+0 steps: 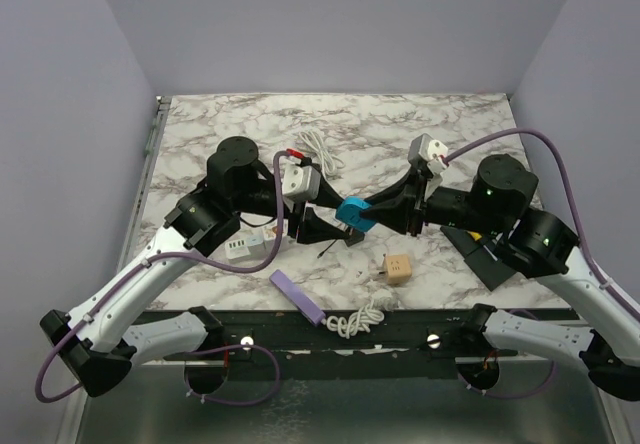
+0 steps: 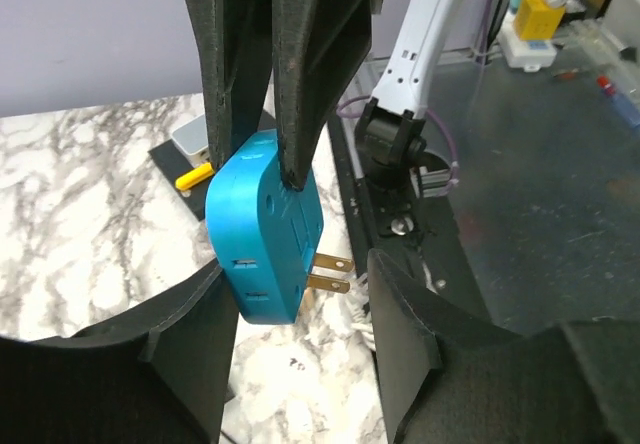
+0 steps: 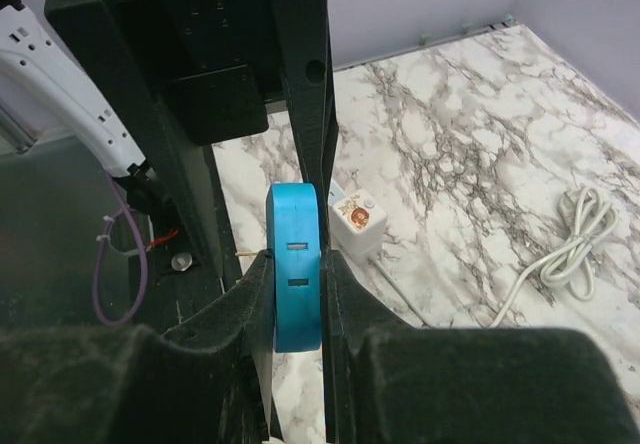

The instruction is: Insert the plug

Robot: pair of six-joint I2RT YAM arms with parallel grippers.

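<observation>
A blue plug (image 1: pixel 353 214) is held above the table by my right gripper (image 1: pixel 372 212), shut on its near end. In the left wrist view, the plug's two metal prongs (image 2: pixel 330 272) point sideways. My left gripper (image 1: pixel 343 218) stands open around the plug's other end; one finger (image 2: pixel 205 314) overlaps its edge, while a gap shows toward the other finger (image 2: pixel 395 309). In the right wrist view, the plug (image 3: pixel 296 274) is upright between the right fingertips. A white power strip (image 1: pixel 245 249) lies on the table, partly hidden by the left arm.
A purple bar (image 1: pixel 297 296), a coiled white cable (image 1: pixel 355 321) and a beige adapter (image 1: pixel 397 269) lie near the front edge. A small black block (image 1: pixel 354 237) sits below the plug. Another white cable (image 1: pixel 318 149) lies farther back. The back of the table is mostly free.
</observation>
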